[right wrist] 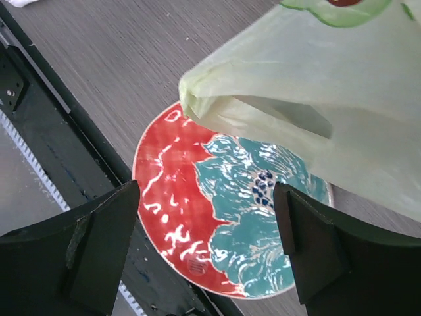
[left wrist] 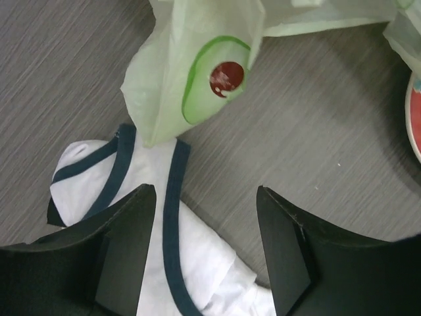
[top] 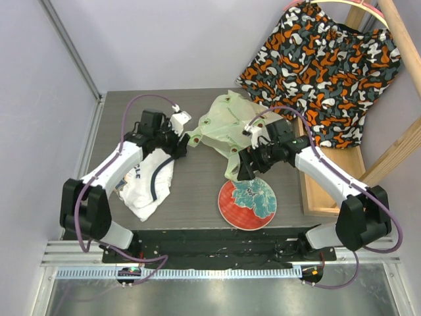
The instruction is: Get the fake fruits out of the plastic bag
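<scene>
A pale green plastic bag (top: 227, 125) lies crumpled in the upper middle of the table, printed with fruit pictures. Whether fruits are inside cannot be made out. Just left of the bag's left corner is my left gripper (top: 179, 150); its fingers stand apart, and the left wrist view shows a bag corner (left wrist: 158, 99) beyond the fingers, untouched. My right gripper (top: 247, 170) is over the bag's lower corner near the plate. In the right wrist view that corner (right wrist: 263, 99) reaches over the plate, beyond open fingers with nothing between them.
A white cloth with dark trim (top: 150, 184) is spread at the left, partly under the left arm. A red and teal plate (top: 247, 205) sits near the front edge. At the right stands a wooden box (top: 320, 191) with patterned fabric (top: 322, 72) above it.
</scene>
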